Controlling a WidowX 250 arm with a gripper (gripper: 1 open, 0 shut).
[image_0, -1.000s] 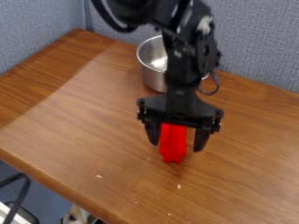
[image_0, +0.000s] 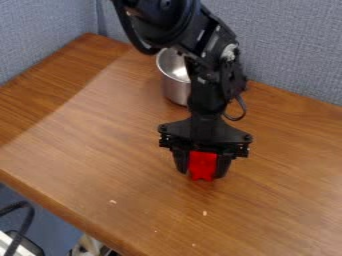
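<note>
The black gripper (image_0: 203, 160) is lowered to the wooden table, shut on a red block (image_0: 203, 168) that shows between its fingers. Behind the arm, a shiny metal bowl or pot (image_0: 174, 76) stands toward the back, partly hidden by the arm.
The wooden table (image_0: 94, 140) is clear to the left and right of the gripper. Grey padded walls border it at the back and left. Cables and other items show below the table's edge at the lower left.
The gripper's fingers have closed in around the red block, so less of it shows. The gripper has shifted slightly.
</note>
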